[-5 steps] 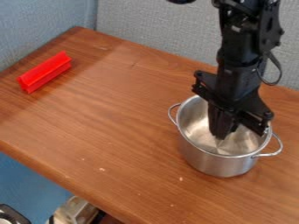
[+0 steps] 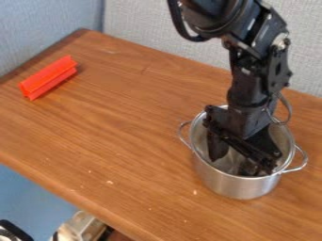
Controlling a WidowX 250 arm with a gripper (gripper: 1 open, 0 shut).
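Note:
My black gripper [image 2: 239, 146] reaches down from the top right into a steel pot [image 2: 232, 186] with two wire handles, on the right part of the wooden table. The gripper stands open, its lower part inside the pot. The pot's interior is mostly hidden by it, so I cannot tell what lies there.
A red block [image 2: 48, 77] lies near the table's left edge at the back. The middle and left of the table are otherwise clear. Grey walls stand behind, and some objects sit below the front left edge.
My gripper has moved down deeper into the pot and a little left. The pot and red block stay about where they were.

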